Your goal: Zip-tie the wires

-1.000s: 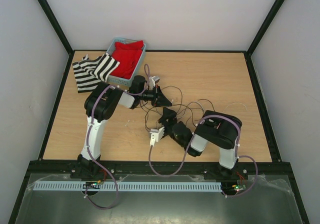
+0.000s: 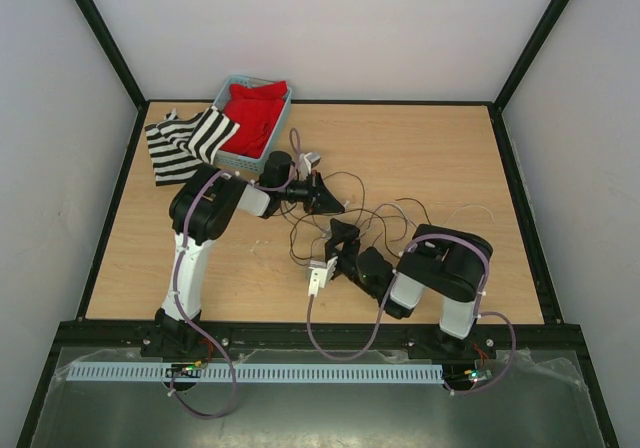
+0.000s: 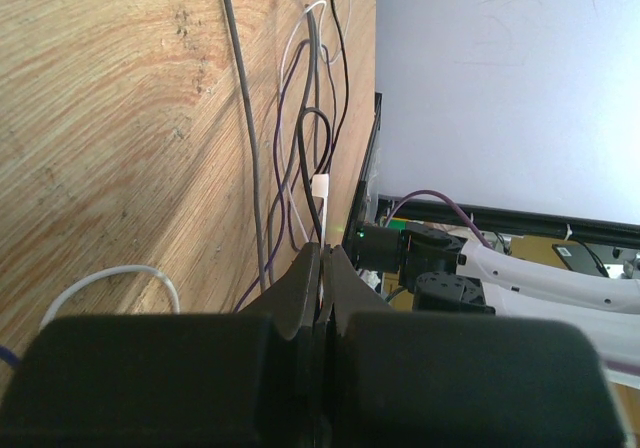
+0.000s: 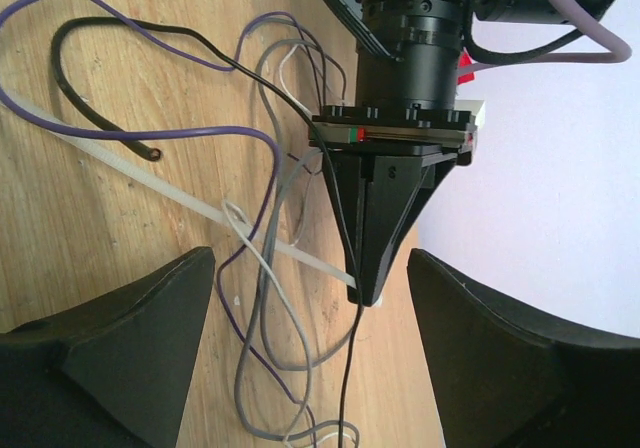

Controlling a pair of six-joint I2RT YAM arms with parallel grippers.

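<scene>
Purple, grey, black and white wires (image 4: 268, 258) lie in a loose bundle on the table. A translucent white zip tie (image 4: 180, 195) stretches across the wires toward the tip of my left gripper. In the left wrist view the fingers of my left gripper are closed together, and the tie's white end (image 3: 320, 185) sticks out past them. Its hold on the tie is thin. My right gripper faces the wires with its fingers (image 4: 150, 338) wide apart, gripping nothing. From above, the two grippers nearly meet over the wires.
At the back left stand a blue basket (image 2: 226, 90) holding red cloth (image 2: 252, 118) and, beside it, a black-and-white striped cloth (image 2: 180, 148). The table (image 2: 420, 148) is clear at the back right.
My right gripper and forearm have shifted a little to the right. The left arm stays where it was, and the wires look much the same.
</scene>
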